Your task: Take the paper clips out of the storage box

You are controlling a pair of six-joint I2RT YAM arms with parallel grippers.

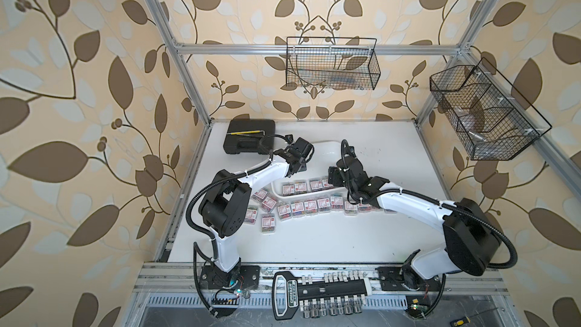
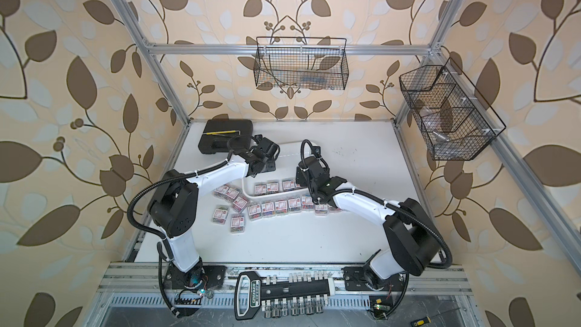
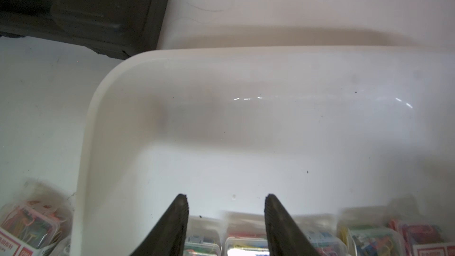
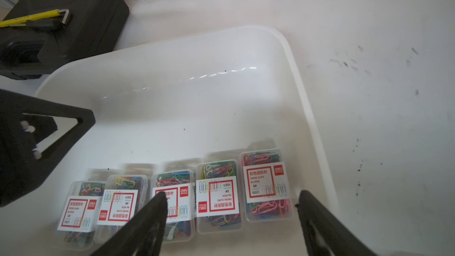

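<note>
The white storage box (image 4: 305,109) holds a row of several clear paper clip boxes along its near side; the one at the right end (image 4: 265,185) stands close to the box's right wall. Over the left part of the box, my left gripper is part open, with the tops of clip boxes (image 3: 246,245) visible beyond its tips and nothing held. My right gripper hovers above the right end of the row, its fingers spread apart, nothing gripped. Outside, several more clip boxes (image 1: 297,208) lie on the table in front of the storage box.
A black case (image 1: 249,136) with a yellow-handled tool stands behind the box at left. Clear table (image 1: 387,145) lies to the box's right and along the front edge. Wire baskets (image 1: 331,66) hang above. Both arms are fairly near each other over the box.
</note>
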